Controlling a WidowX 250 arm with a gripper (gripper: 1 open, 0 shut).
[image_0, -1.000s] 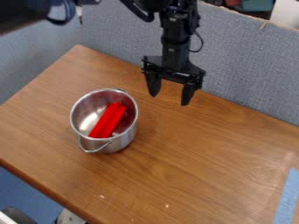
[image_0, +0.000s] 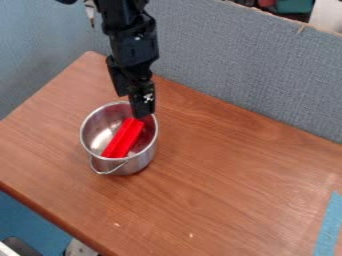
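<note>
A steel pot (image_0: 100, 155) with a thin wire handle stands on the wooden table, left of centre. A red oblong object (image_0: 123, 140) lies inside it. My black gripper (image_0: 140, 106) hangs from the top of the view over the pot's back rim, open, its tip close above the red object. Whether it touches the pot or the object I cannot tell.
The wooden table (image_0: 241, 160) is clear to the right of the pot. A grey padded wall (image_0: 241, 60) runs along the back. A blue strip (image_0: 327, 220) shows at the right edge.
My gripper has come from the back centre of the table toward the left, over the pot. The pot and the red object look unmoved.
</note>
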